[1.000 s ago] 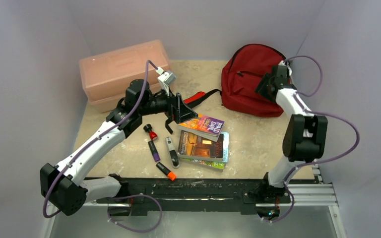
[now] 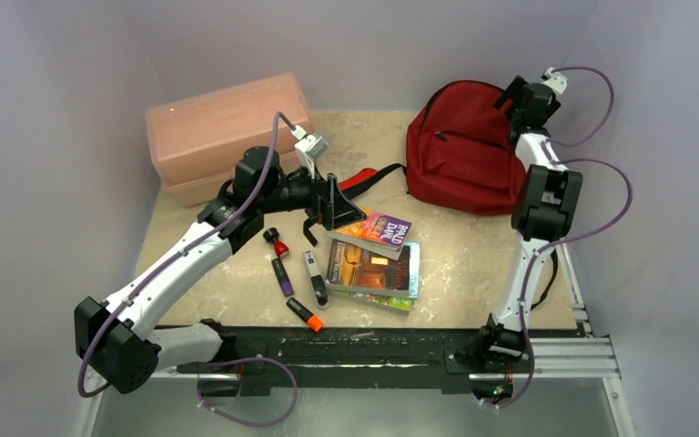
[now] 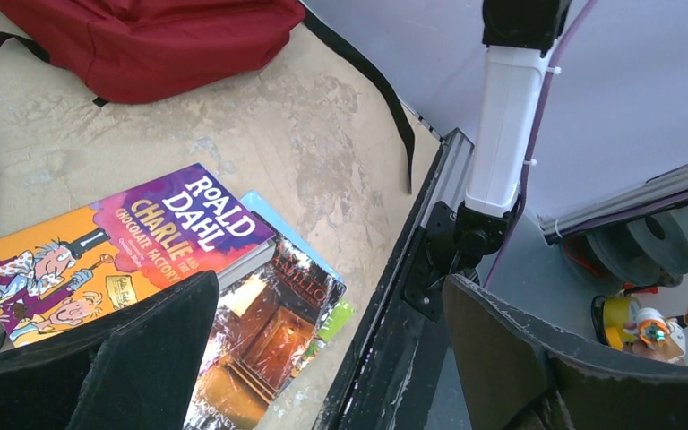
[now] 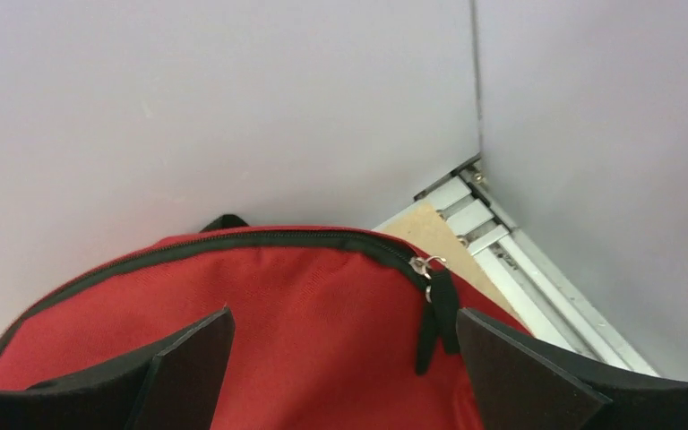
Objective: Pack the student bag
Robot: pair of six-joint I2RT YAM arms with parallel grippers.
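The red backpack [image 2: 460, 164] lies at the back right of the table, its main zipper closed along the part that the right wrist view shows. Over its upper right edge hovers my right gripper [image 2: 505, 96], open; between its fingers in the right wrist view are red cloth and the zipper pulls [image 4: 437, 309], not gripped. My left gripper [image 2: 348, 208] hangs open above the book pile, empty. On top of that pile is the Roald Dahl book [image 3: 134, 242], over a dark-covered book [image 2: 369, 266] and others. A stapler [image 2: 316, 279], purple marker [image 2: 282, 277] and orange marker [image 2: 305, 314] lie to their left.
A pinkish plastic box [image 2: 227, 127] fills the back left. A small red-and-black item [image 2: 276, 241] lies in front of it. A black strap [image 2: 373, 181] trails left from the bag. Bare table lies right of the books.
My right gripper has moved away toward the back wall and slightly right, along the bag to its upper right edge. The left arm has barely moved; the bag and books lie as before.
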